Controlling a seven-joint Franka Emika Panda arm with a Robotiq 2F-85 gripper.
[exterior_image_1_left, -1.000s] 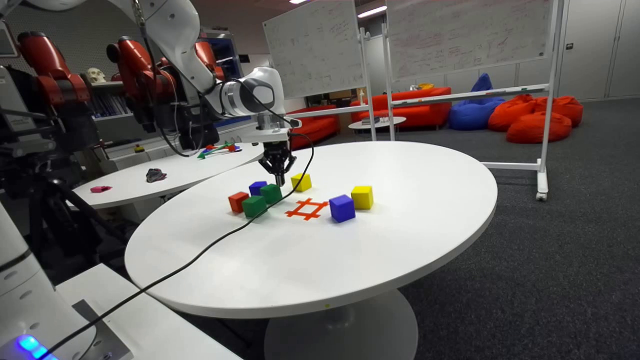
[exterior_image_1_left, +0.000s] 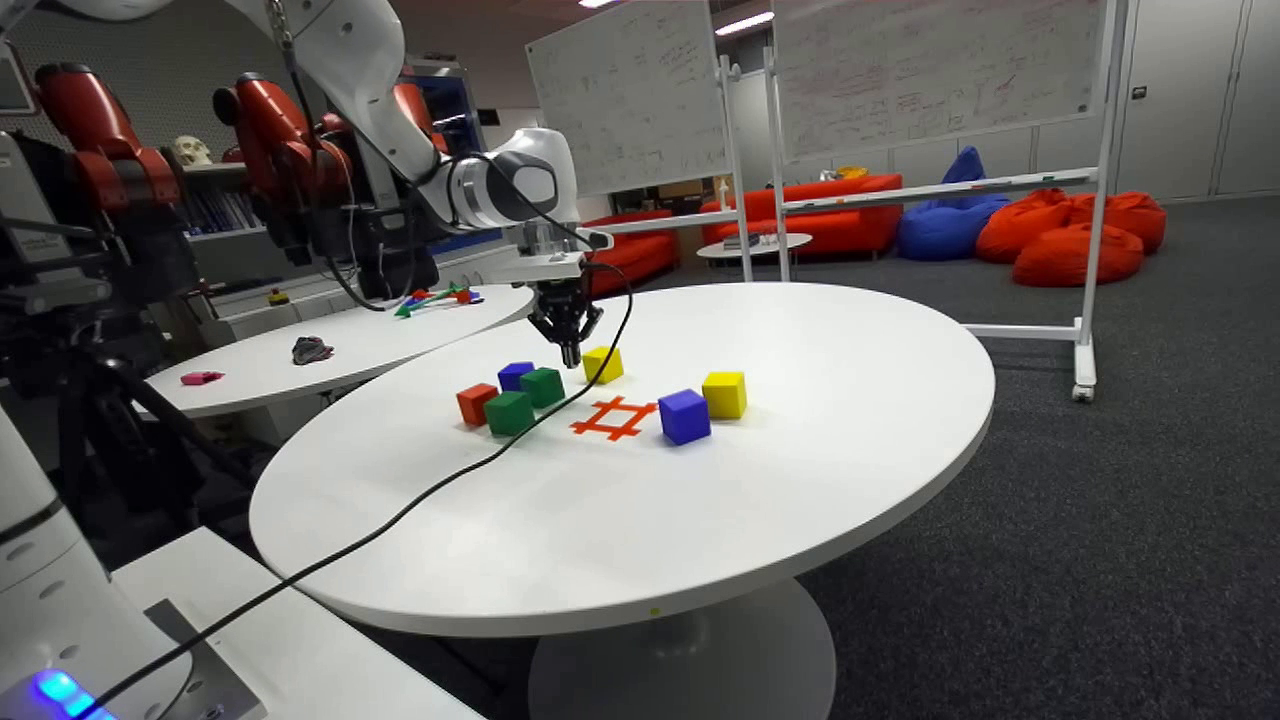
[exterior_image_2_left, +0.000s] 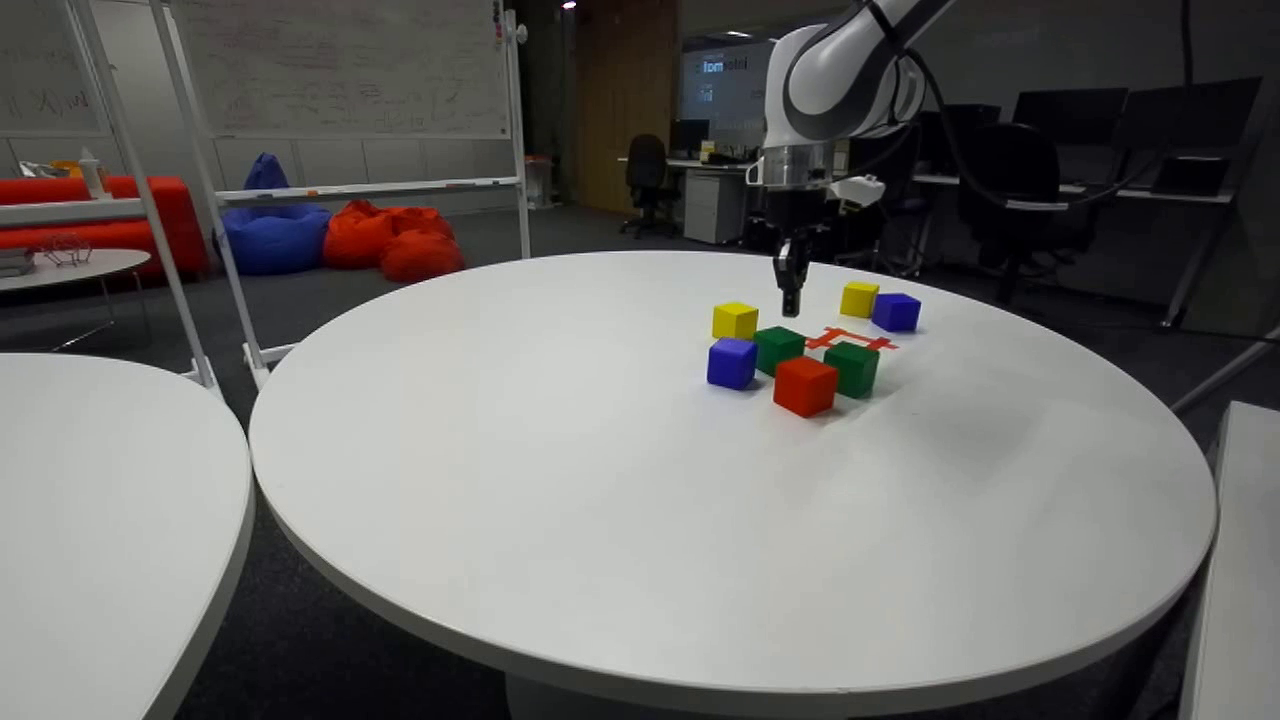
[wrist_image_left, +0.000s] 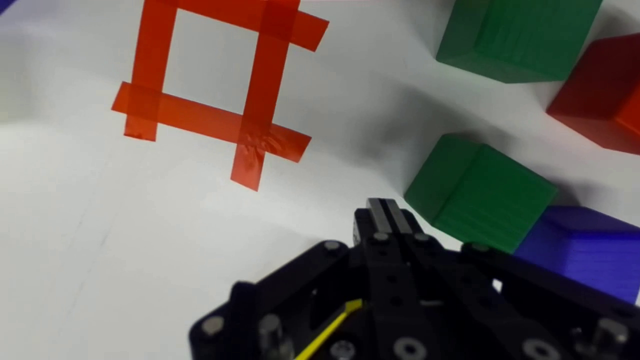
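Note:
My gripper is shut, its two fingertips pressed together and nothing showing between them. It hangs over the table, near one green cube (wrist_image_left: 489, 195) in the wrist view. A second green cube (wrist_image_left: 528, 36), a red cube (wrist_image_left: 606, 90) and a blue cube (wrist_image_left: 591, 249) cluster around it. One yellow cube (exterior_image_2_left: 735, 320) sits by this group; in the wrist view the gripper's body covers most of it. Red tape strips (exterior_image_1_left: 615, 418) cross to form a square outline with a bare middle. Beyond the square, a second blue cube (exterior_image_1_left: 684, 416) stands beside another yellow cube (exterior_image_1_left: 725, 395).
The round white table (exterior_image_2_left: 540, 504) has wide bare areas away from the cubes. In exterior view 1 a black cable (exterior_image_1_left: 408, 510) runs from the arm across the view, passing in front of the table. Another white table (exterior_image_2_left: 108, 516) stands close by.
My gripper has moved slightly to the right and up in exterior view 1. The cubes and the tape square have stayed where they were.

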